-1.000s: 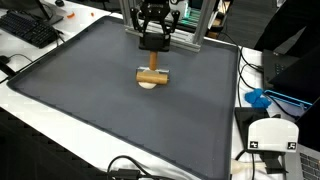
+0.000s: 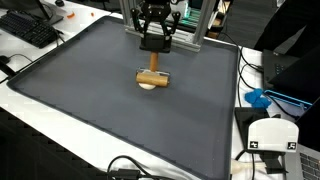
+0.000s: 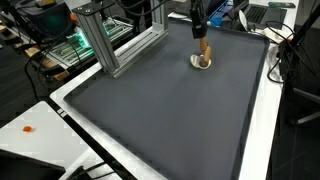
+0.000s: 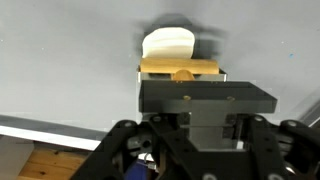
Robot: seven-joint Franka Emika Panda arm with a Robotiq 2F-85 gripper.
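A roller with a wooden handle and a wooden cylinder is held upright, its cylinder lying level at the bottom. My gripper is shut on the top of the handle. Right by the cylinder lies a flat, roundish white piece, like dough, on the grey table. In exterior view 2 that white piece shows partly behind the cylinder. From the wrist, the cylinder overlaps one edge of the white piece, and a black bar hides most of the handle. Whether they touch, I cannot tell.
The grey tabletop is otherwise bare around the roller. A silver-grey metal frame stands at one edge. Off the table lie a keyboard, a blue object and a black-and-white device.
The roller and gripper have barely moved; the cylinder sits very slightly lower in exterior view 1. The gripper has kept its hold on the handle.
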